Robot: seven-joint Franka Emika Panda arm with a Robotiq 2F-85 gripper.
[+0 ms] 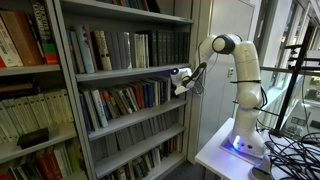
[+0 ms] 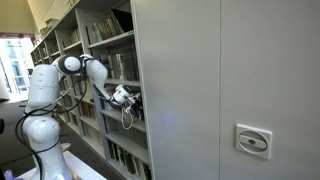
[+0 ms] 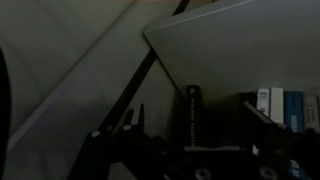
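My gripper (image 1: 177,86) reaches into the right end of a bookcase, at the shelf with a row of books (image 1: 128,100). In exterior view 2 the gripper (image 2: 133,104) is at the shelf front, close to the tall grey panel. The wrist view is very dark. There the open gripper shows dark fingers (image 3: 132,132) low in the picture. A slim dark book (image 3: 194,112) stands upright ahead, between the fingers as seen from here; whether they touch it I cannot tell. To its right are a white book (image 3: 277,104) and a blue book (image 3: 294,112).
A shelf board (image 3: 225,45) is close above in the wrist view. The large grey panel (image 2: 190,90) closes off the bookcase's side. Other shelves hold many books. The arm's white table (image 1: 222,157) stands in front, with cables on it at right.
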